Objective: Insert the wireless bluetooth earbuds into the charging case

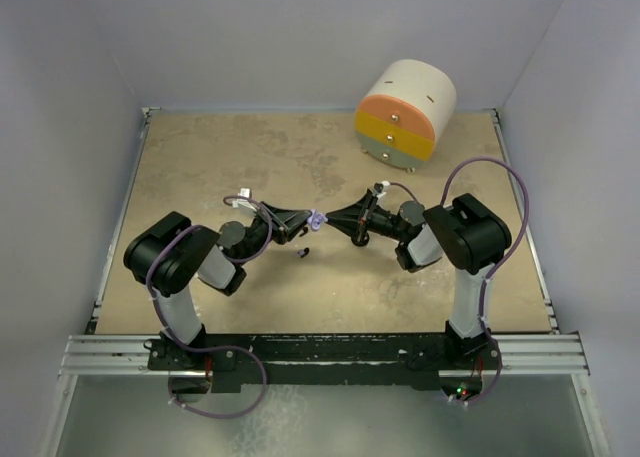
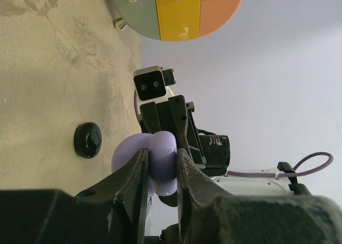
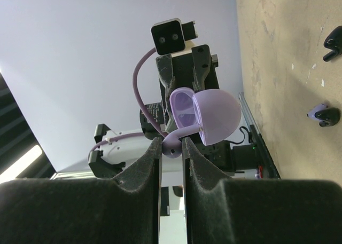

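A lilac charging case (image 1: 316, 220) with its lid up hangs between the two grippers, held by my left gripper, which is shut on it. My right gripper is shut on a lilac earbud (image 3: 186, 131), whose stem reaches into the front of the open case (image 3: 218, 115); whether it is seated cannot be told. On the table lie a lilac earbud (image 3: 317, 109) beside a black one (image 3: 329, 117), another black earbud (image 3: 334, 41), and a black oval case (image 2: 87, 140).
A rounded cabinet (image 1: 405, 97) with orange, yellow and green drawers stands at the back right. The back left of the table (image 1: 220, 157) is clear.
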